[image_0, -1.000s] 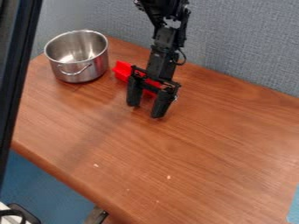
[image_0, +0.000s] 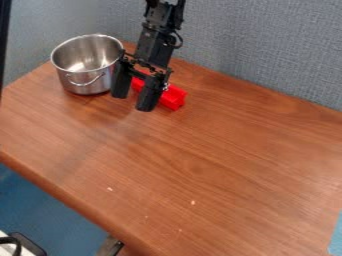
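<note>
My black gripper (image_0: 135, 92) hangs at the back left of the wooden table, its two fingers spread apart. It is over the left part of a red block (image_0: 171, 97), whose right end shows beside the fingers. Whether anything is between the fingertips is hard to tell. A steel pot (image_0: 83, 62) with a handle stands just left of the gripper.
The wooden table (image_0: 214, 170) is clear in the front and on the right. A grey padded wall (image_0: 261, 45) runs along the back. Blue floor shows beyond the table's left front edge.
The gripper has moved left and up toward the pot from over the red block's right part, and its fingers look about as wide apart as before. More of the block's right end shows.
</note>
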